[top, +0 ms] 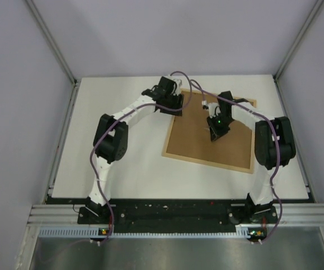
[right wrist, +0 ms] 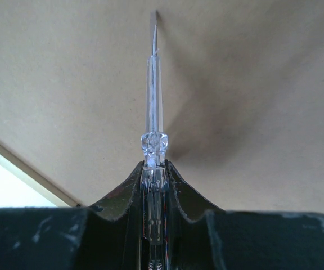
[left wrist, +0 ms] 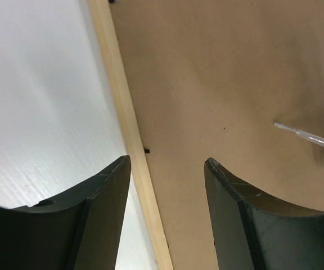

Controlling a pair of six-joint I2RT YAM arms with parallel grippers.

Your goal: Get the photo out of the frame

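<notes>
The picture frame lies face down on the white table, its pale wood border around a brown backing board. Over its left border, near the back, my left gripper hangs with fingers apart and nothing between them. In the left wrist view the wooden strip runs close to the left finger, and a small dark tab shows at its inner edge. My right gripper is shut on a clear-handled screwdriver, held over the board; its flat tip points away from the fingers. Any photo is hidden beneath the backing.
Bare white table lies left and in front of the frame. Purple cables from both arms cross above the frame's back-left corner.
</notes>
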